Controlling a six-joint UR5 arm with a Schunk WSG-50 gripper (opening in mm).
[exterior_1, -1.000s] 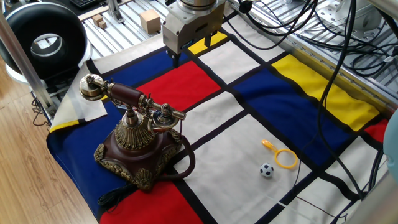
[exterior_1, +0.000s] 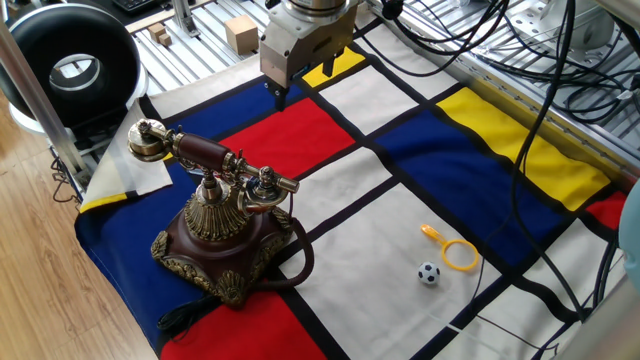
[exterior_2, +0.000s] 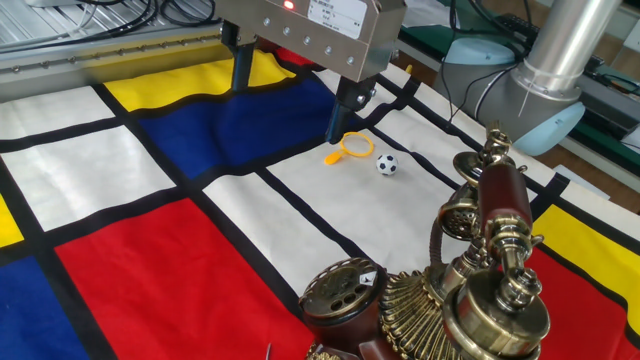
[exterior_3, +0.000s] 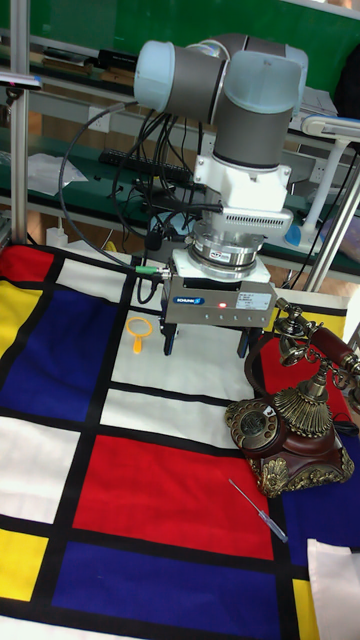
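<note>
My gripper (exterior_1: 306, 92) hangs over the patterned cloth with its two fingers wide apart and nothing between them; exterior view 3 also shows this gap at the gripper (exterior_3: 206, 354). An ornate dark-red and brass telephone (exterior_1: 205, 235) stands upright on the cloth, its handset on the cradle. A yellow magnifier-like ring with a handle (exterior_1: 459, 254) lies on the cloth near a small black-and-white ball (exterior_1: 428, 273). In exterior view 3 a screwdriver (exterior_3: 258, 510) lies on the red and black patches in front of the telephone (exterior_3: 298, 432); the ball cannot be made out there.
Loose black cables (exterior_1: 520, 170) hang along the right side in exterior view 1. A small wooden block (exterior_1: 241, 34) sits on the slatted metal surface beyond the cloth. The red patch (exterior_2: 180, 270) and blue patch (exterior_2: 230, 130) are largely clear.
</note>
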